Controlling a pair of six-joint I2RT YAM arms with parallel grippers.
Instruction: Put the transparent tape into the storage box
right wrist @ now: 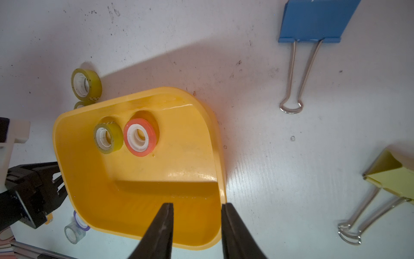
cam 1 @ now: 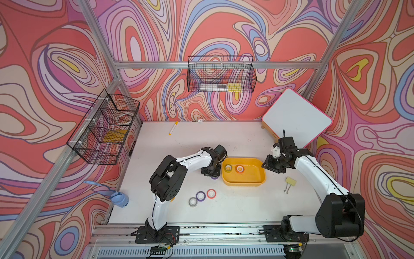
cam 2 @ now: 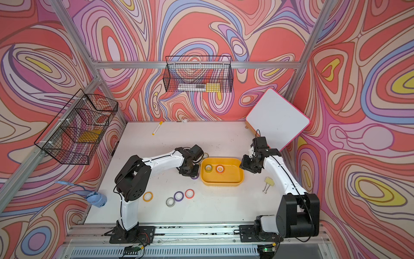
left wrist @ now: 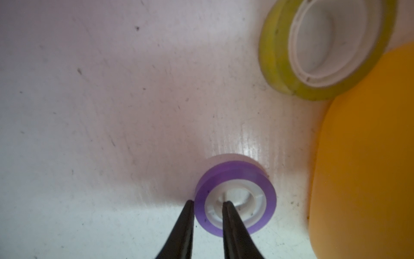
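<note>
My left gripper is open, low over a purple tape roll (left wrist: 269, 198) just left of the yellow storage box (cam 1: 243, 181); one fingertip sits at the roll's left edge, the other over its core. A yellow tape roll (left wrist: 276, 51) lies beyond it. In the box are an olive tape roll (right wrist: 113, 138) and a red one (right wrist: 148, 138). My right gripper hangs open above the box's right end, nothing between its fingers.
More tape rolls (cam 1: 211, 198) lie at the front. A yellow binder clip (right wrist: 392, 177) and a blue one (right wrist: 314, 21) lie right of and behind the box. A white board (cam 1: 295, 116) leans at back right.
</note>
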